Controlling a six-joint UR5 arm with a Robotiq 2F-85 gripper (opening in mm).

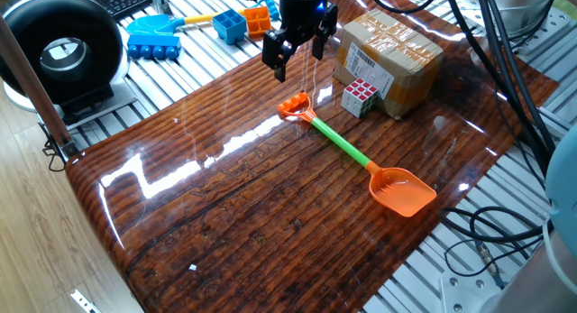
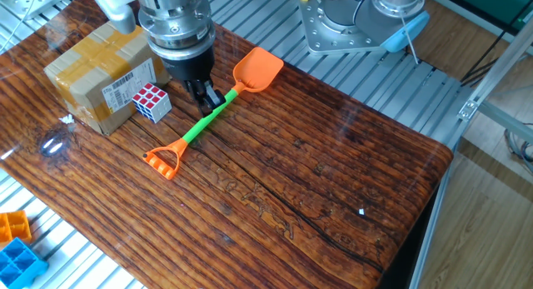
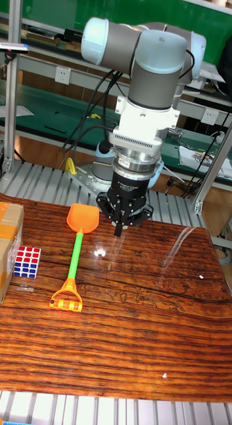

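Note:
My gripper (image 1: 299,69) hangs above the wooden table, its two fingers apart and the gap between them empty, so it stands open. A toy shovel lies flat on the table, with an orange scoop (image 1: 402,192), a green shaft (image 1: 340,142) and an orange handle (image 2: 166,160). Beside the cardboard box (image 1: 389,62) sits a Rubik's cube (image 1: 360,97), with red-and-white and blue-and-white sides showing in the third exterior view. No contact shows between the gripper (image 3: 125,225) and the shovel or the cube.
The box stands on the table right behind the cube. Off the table, on the slatted surface, lie blue blocks (image 1: 153,47), an orange block (image 1: 256,21) and a blue shovel (image 1: 155,24). Much of the tabletop (image 2: 333,181) is bare. Black cables (image 1: 505,69) hang at one side.

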